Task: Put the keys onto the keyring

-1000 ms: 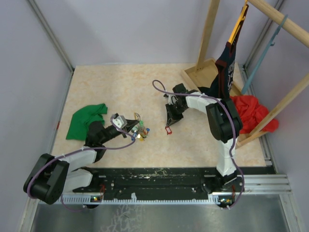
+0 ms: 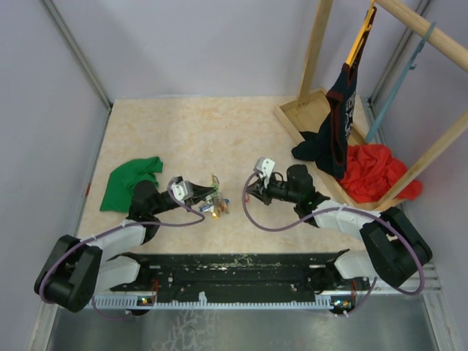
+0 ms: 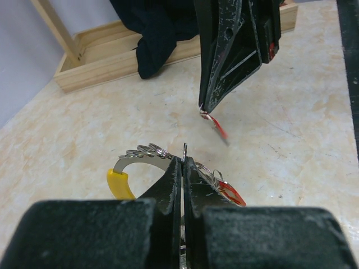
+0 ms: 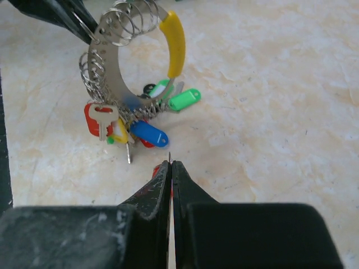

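My left gripper [image 2: 211, 190] is shut at the steel keyring, a thin metal piece upright at its tips in the left wrist view. The ring has a yellow sleeve [image 3: 119, 182], coils and several keys with coloured covers, red, blue [image 4: 148, 133], green [image 4: 184, 100] and yellow. My right gripper [image 2: 248, 191] is shut, facing the ring from the right. A thin metal piece shows at its tips, with a red-covered key [image 3: 216, 124] hanging below.
A wooden frame [image 2: 318, 44] with dark fabric and red cloth [image 2: 376, 175] stands at the right. A green cloth [image 2: 128, 183] lies at the left. The table's back is clear.
My right arm has swung round toward the front, its gripper now pointing level at the keyring. The left gripper has moved only slightly, with the ring.
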